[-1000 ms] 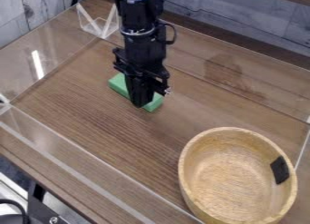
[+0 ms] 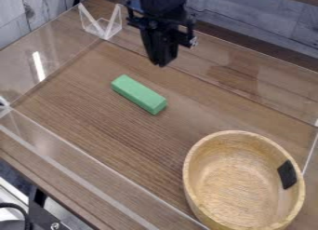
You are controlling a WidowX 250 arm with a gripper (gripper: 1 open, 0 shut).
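My gripper [image 2: 159, 49] is at the top centre of the camera view, on its dark arm, above and behind a green block [image 2: 139, 94]; I cannot tell whether it is open or shut. The green block lies flat and slanted on the wooden table [image 2: 93, 136], apart from the gripper.
A round cream bowl [image 2: 244, 192] with a dark patch on its rim fills the lower right. A white wire-like object [image 2: 99, 20] is at the top left. The table is clear left of and below the green block, and to the right above the bowl.
My gripper has moved up and back, away from the green block, which now shows fully in the same place.
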